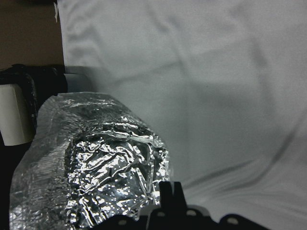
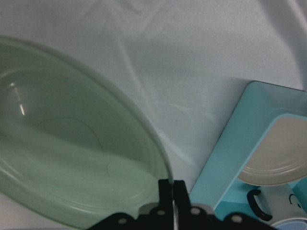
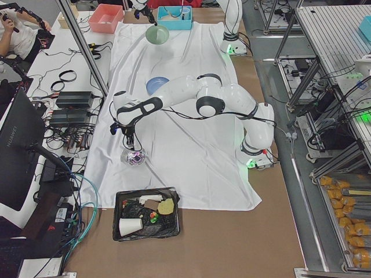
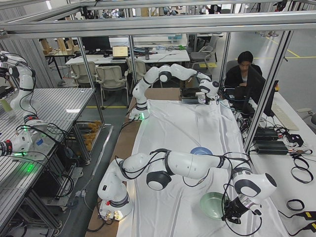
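Observation:
My left gripper (image 3: 128,139) is over the white cloth, shut on a crinkled silver foil piece (image 3: 133,157) with clear plastic, seen close in the left wrist view (image 1: 110,172). My right gripper (image 4: 232,213) is at a green bowl (image 4: 210,202); in the right wrist view its fingers are together at the rim of the bowl (image 2: 81,134), and whether they grip it is unclear. A blue plate (image 3: 155,87) lies mid-cloth.
A black lined bin (image 3: 174,229) with a white cup and scraps stands at the near end. A blue bin (image 3: 174,23) with dishes and a mug is at the far end. The cloth's middle right is clear.

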